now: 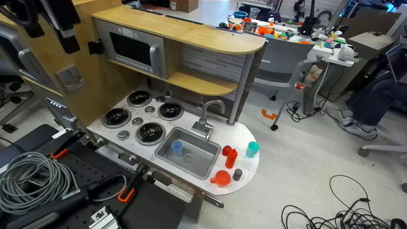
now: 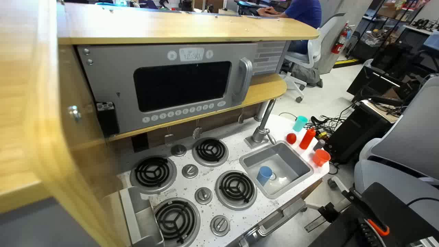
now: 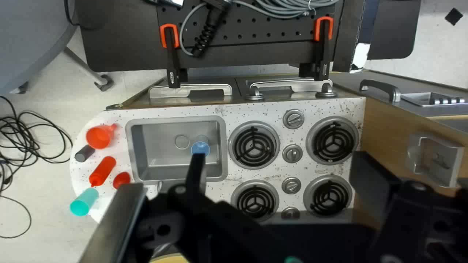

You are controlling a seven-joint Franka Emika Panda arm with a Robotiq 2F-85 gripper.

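Observation:
High above the counter, my gripper stands open in the wrist view, one dark finger [image 3: 196, 173] over the sink side and the other over the burners. Nothing shows between them. Part of the black gripper also hangs at the upper left of exterior view 1. A blue cup [image 1: 177, 148] stands in the grey sink [image 1: 206, 168]. On the rounded counter end are an orange-red cup [image 1: 221, 178], a red bottle [image 1: 231, 158], a small red round object [image 1: 226, 150], a teal cup [image 1: 252, 149] and a small dark grey cylinder [image 1: 237, 175].
The faucet [image 1: 206, 114] rises behind the sink. A microwave [image 2: 181, 84] and a wooden shelf [image 2: 263, 88] overhang the counter's back. Black burners [image 2: 236, 187] and grey knobs fill the stove side. A wooden side panel [image 1: 87, 57] bounds it.

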